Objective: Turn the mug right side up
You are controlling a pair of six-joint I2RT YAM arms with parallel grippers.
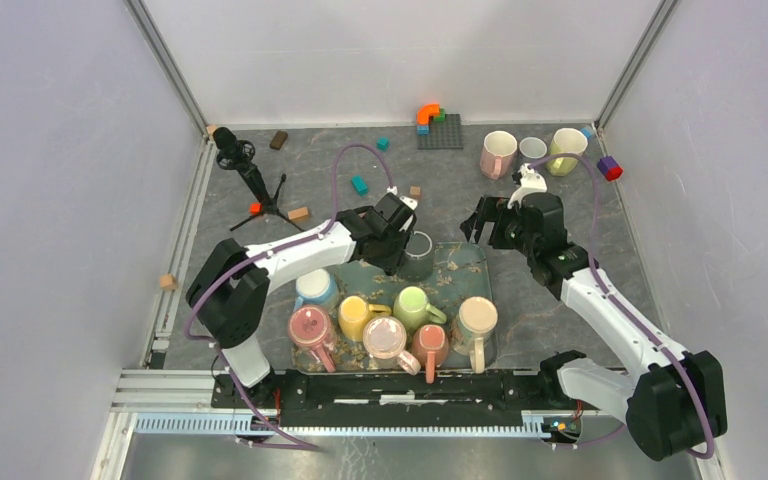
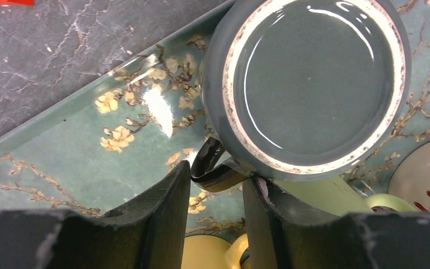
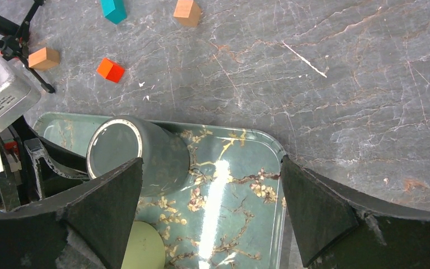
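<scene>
A dark grey-green mug [image 2: 308,84] [image 3: 162,157] stands upside down at the back of the tray [image 1: 460,280], its base ring facing up. Its dark handle [image 2: 215,174] sits just beyond my left gripper [image 1: 395,260], whose fingers are part open around or against the handle's end; whether they grasp it is unclear. My right gripper [image 1: 485,220] stands open over the table to the right, above the tray's edge, with nothing between its fingers.
Several upside-down mugs, including yellow [image 1: 356,316] and green [image 1: 412,305] ones, crowd the front of the tray. Upright mugs [image 1: 498,150] stand at the back right. Small blocks [image 1: 359,185] and a tripod [image 1: 250,180] occupy the back left.
</scene>
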